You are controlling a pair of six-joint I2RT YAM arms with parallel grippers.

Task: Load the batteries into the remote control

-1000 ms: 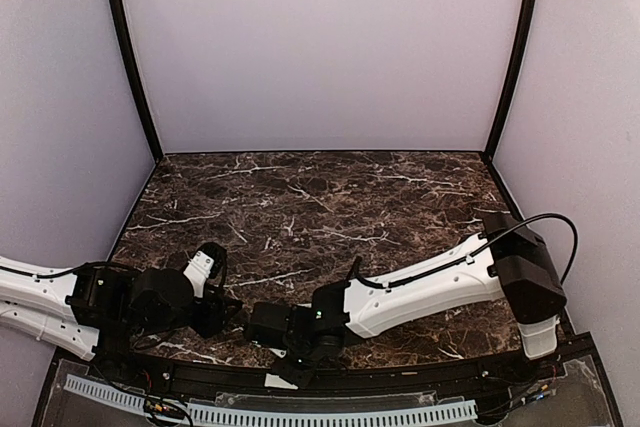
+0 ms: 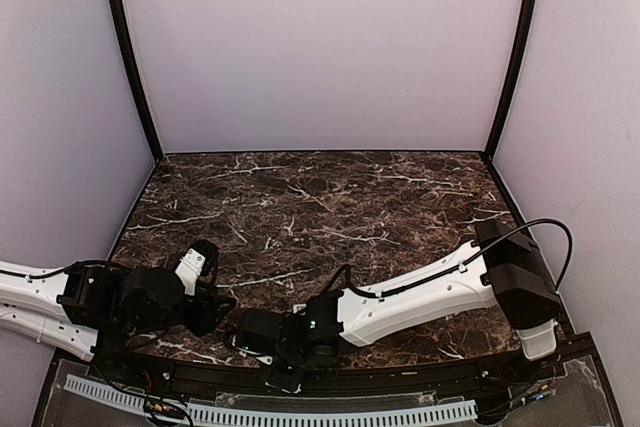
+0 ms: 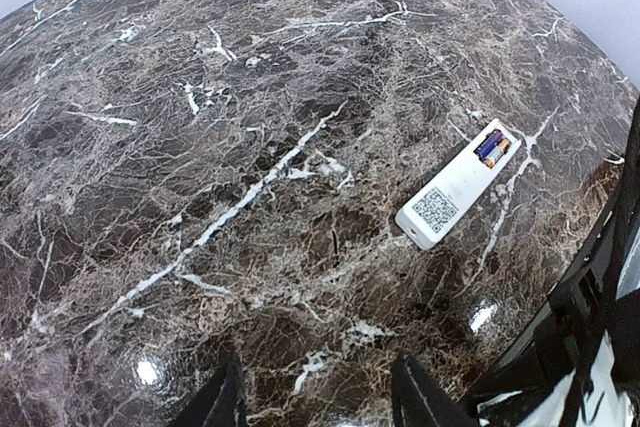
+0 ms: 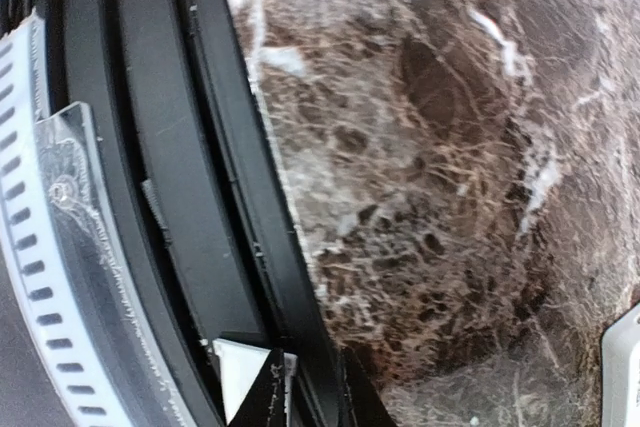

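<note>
The white remote control (image 3: 458,183) lies on the marble table in the left wrist view, its compartment open with batteries (image 3: 493,148) in it. Its edge also shows at the lower right of the right wrist view (image 4: 620,377). My left gripper is open and empty, nearer the camera than the remote. My right gripper is open, over the black front rail; a small white piece (image 4: 243,372) lies beside and partly behind its left finger. In the top view my right arm hides the remote.
The black rail (image 4: 165,167) and a white slotted strip (image 2: 330,412) run along the front edge. The table's back half (image 2: 320,192) is clear; walls stand at the sides and back.
My right arm shifted slightly left since a second ago. The left gripper moved very slightly left.
</note>
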